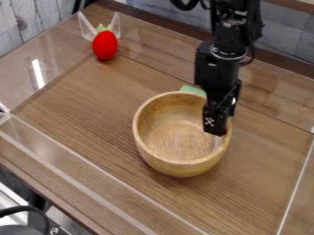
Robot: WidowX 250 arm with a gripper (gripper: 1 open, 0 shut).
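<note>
My gripper (216, 121) is a black assembly reaching down from the top, its lower end at the right rim of a wooden bowl (154, 157). Behind it, a mint-green object (192, 91) is partly hidden by the bowl and gripper. The state of the fingers is too small and dark to tell.
A red oval object (105, 45) sits at the back left, with a pale object behind it. The wooden table (70, 128) is clear at left and right. A grey wall edge runs along the back.
</note>
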